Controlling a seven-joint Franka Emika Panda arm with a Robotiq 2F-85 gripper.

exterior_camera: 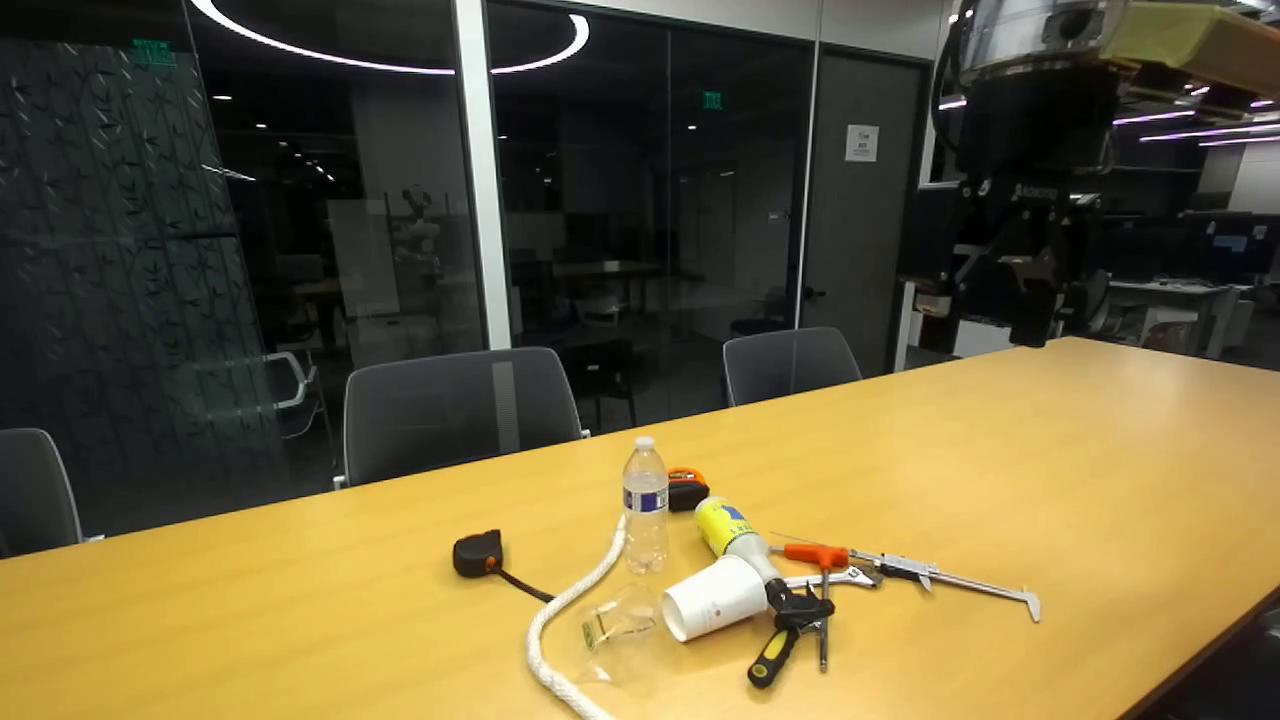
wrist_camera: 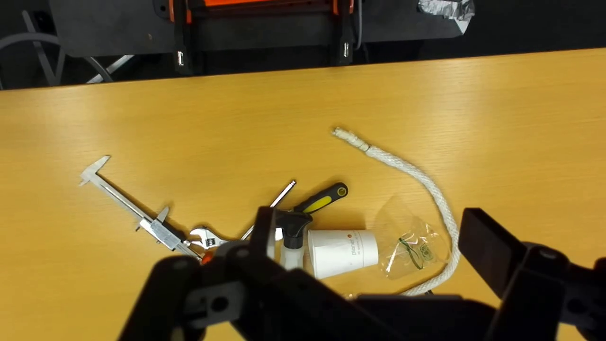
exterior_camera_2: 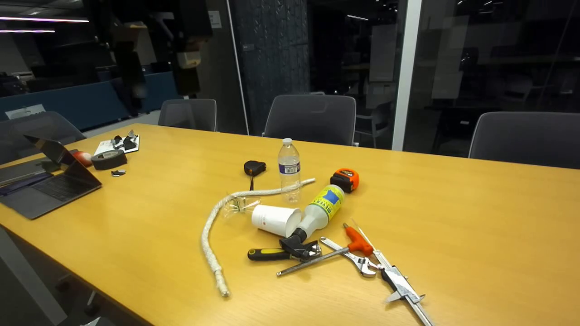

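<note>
My gripper is open, its two dark fingers wide apart with nothing gripped. It hangs high above the table, clear of every object. Below lies a white paper cup [exterior_camera: 716,598] on its side, against a spray bottle [exterior_camera_2: 321,209] with a yellow label, also lying down. A clear water bottle [exterior_camera: 645,510] stands upright. The white rope [wrist_camera: 417,173] curves beside a crumpled clear bag [wrist_camera: 417,250]. A black-and-yellow handled tool [wrist_camera: 322,198], an orange-handled tool [exterior_camera_2: 359,242], an adjustable wrench [exterior_camera_2: 356,261] and calipers [wrist_camera: 133,207] lie close by.
Behind the bottles sits an orange-black tape measure [exterior_camera_2: 345,179]; a black one [exterior_camera: 477,554] is off by itself. A laptop [exterior_camera_2: 65,176] and a tape roll [exterior_camera_2: 109,160] occupy one table end. Wide bare table [exterior_camera: 1020,444] surrounds the cluster. Chairs line the far edge.
</note>
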